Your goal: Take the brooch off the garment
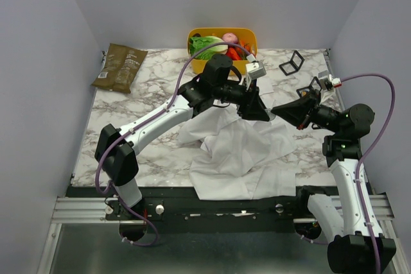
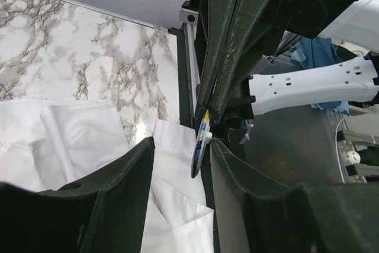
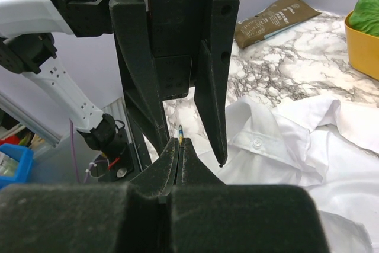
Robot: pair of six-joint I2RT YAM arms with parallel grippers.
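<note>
The brooch [image 2: 198,151], a thin colourful piece with a small white knob on its side, is clear of the cloth. One end is pinched in the tips of my right gripper, which is shut on it. My left gripper stands open, with the brooch between its fingers nearer one side. Edge-on, the brooch [image 3: 180,131] shows as a narrow strip beyond the right fingertips in the right wrist view. From above, both grippers meet over the white garment [image 1: 237,152], which lies spread on the table with a button visible.
A yellow basket of vegetables [image 1: 195,66] stands at the back. At the back left lies a brown bag [image 1: 120,67], and black frames [image 1: 292,63] rest at the back right. Bare marble table [image 1: 122,110] shows on the left.
</note>
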